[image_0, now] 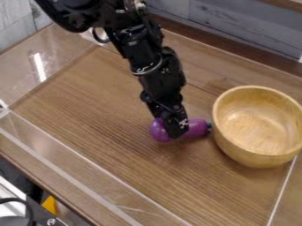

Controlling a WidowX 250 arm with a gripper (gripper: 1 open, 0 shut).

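Observation:
A purple object [193, 130], elongated and resembling an eggplant, lies on the wooden table just left of a yellow bowl. The black arm comes down from the top left, and its gripper [170, 124] is low at the purple object, covering part of it. Whether the fingers are closed on it is hard to make out.
The large yellow bowl [256, 126] stands at the right. The left and front of the wooden table [83, 115] are bare. A pale wall [224, 31] runs along the back, and a small yellow item [49, 204] shows beyond the lower left edge.

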